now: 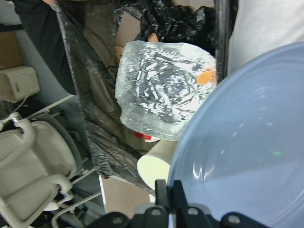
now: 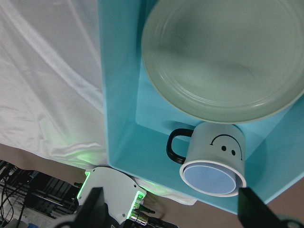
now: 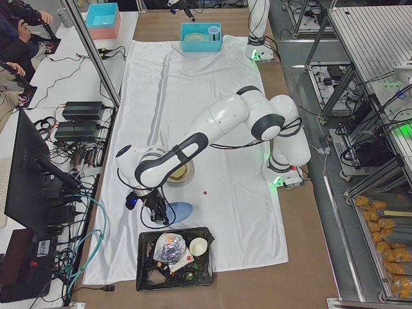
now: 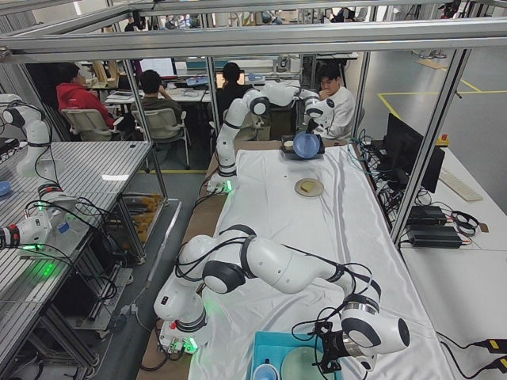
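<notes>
My left gripper is shut on the rim of a blue plate (image 1: pixel 242 133), held up by the near edge of a black-lined bin (image 3: pixel 209 270). The bin holds crumpled foil or plastic (image 1: pixel 166 85) and a white cup (image 1: pixel 154 166). A dish with a yellow item (image 4: pixel 309 188) sits on the white cloth. My right gripper is open above a turquoise tub (image 2: pixel 121 133) holding a pale green plate (image 2: pixel 223 57) and a smiley mug (image 2: pixel 213 147), nothing between its fingers.
The white cloth (image 3: pixel 238 193) is mostly clear between the arms. A monitor (image 3: pixel 29 180) and cables line one side of the table; metal frame posts stand along both sides.
</notes>
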